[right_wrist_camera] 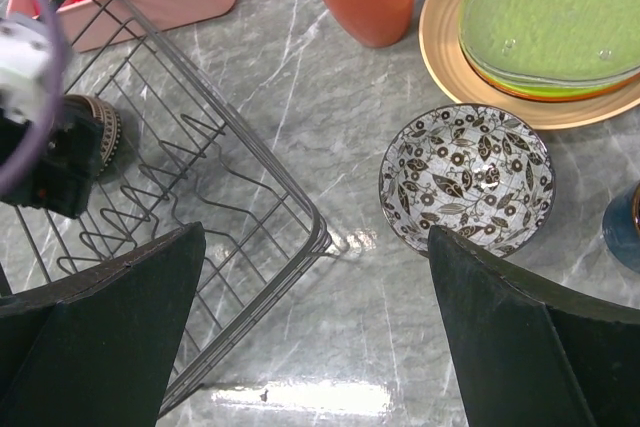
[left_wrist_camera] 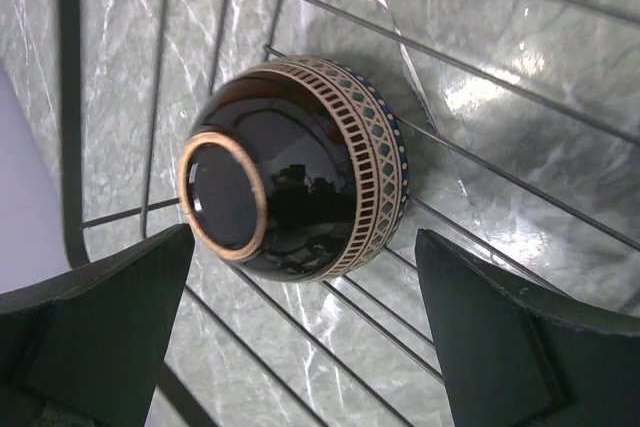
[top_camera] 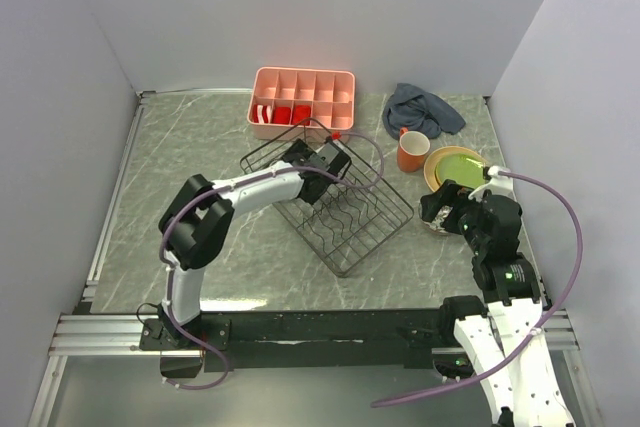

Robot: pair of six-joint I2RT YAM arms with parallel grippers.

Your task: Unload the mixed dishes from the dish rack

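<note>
A wire dish rack (top_camera: pixel 350 257) stands in the middle of the counter. My left gripper is open above it; a black bowl with a patterned band (left_wrist_camera: pixel 300 187) lies bottom-up on the wires between its fingers in the left wrist view, mostly hidden from the top view. My right gripper hangs open at the right, over the counter by a floral bowl (right_wrist_camera: pixel 465 177). An orange mug (top_camera: pixel 411 157), a tan plate with green dishes on it (right_wrist_camera: pixel 440 17) and a blue cup (right_wrist_camera: pixel 622 232) stand right of the rack.
A pink compartment caddy (top_camera: pixel 330 87) with red pieces sits at the back. A grey cloth (top_camera: pixel 420 107) lies at the back right. The left side and front of the counter are clear. Walls bound the back and sides.
</note>
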